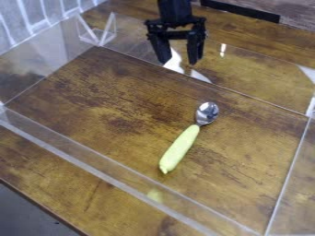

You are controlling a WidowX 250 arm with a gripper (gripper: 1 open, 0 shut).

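Note:
My gripper point(176, 46) is at the top centre of the camera view, dark, with its fingers apart and nothing seen between them, above the back of the wooden surface and away from the spoon. A spoon with a pale yellow-green handle point(180, 149) and a shiny metal bowl point(207, 113) lies diagonally on the wood, right of centre.
Clear low walls point(99, 189) surround the wooden work area point(92, 120), whose left and middle are clear. A grey wall with white lines stands at the top left. The table's front-left edge borders a dark floor.

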